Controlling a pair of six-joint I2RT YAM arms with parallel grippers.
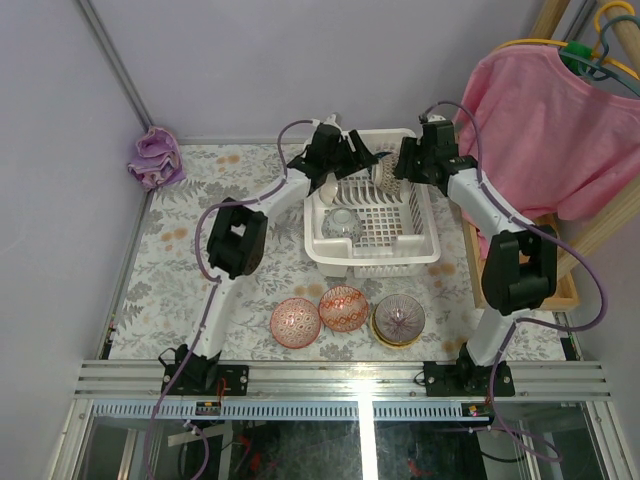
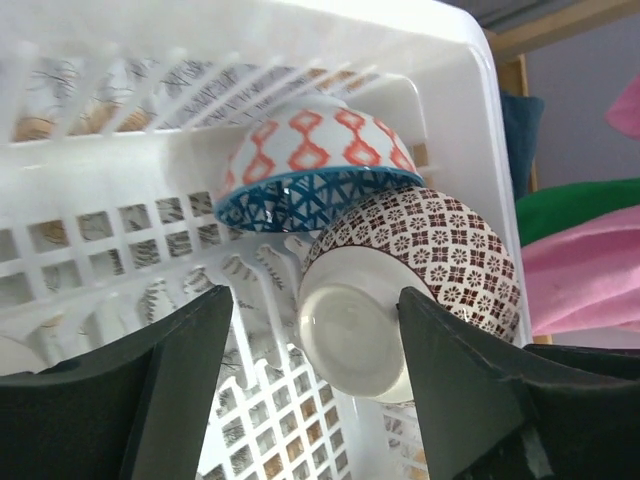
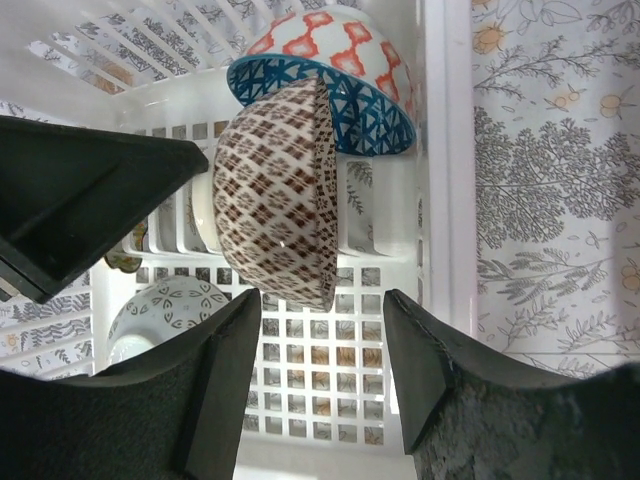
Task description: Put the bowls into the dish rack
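In the white dish rack [image 1: 425,240] a brown-patterned bowl [image 2: 430,240] [image 3: 275,200] stands on its side near the back right, just beside a red-and-white bowl with blue rim [image 2: 310,145] [image 3: 330,50]. My left gripper [image 1: 357,150] is part open above the rack, left of the patterned bowl, with nothing seen held. My right gripper [image 1: 410,158] is open over the rack's right side, below the patterned bowl in its wrist view. A clear glass bowl [image 1: 342,225] lies in the rack. Two red-patterned bowls [image 1: 295,322] [image 1: 343,308] and a stacked purplish bowl [image 1: 398,318] sit in front.
A pink shirt [image 1: 530,130] hangs on the right above a wooden crate [image 1: 563,295]. A purple cloth [image 1: 155,158] lies at the back left. The left part of the floral table is otherwise clear.
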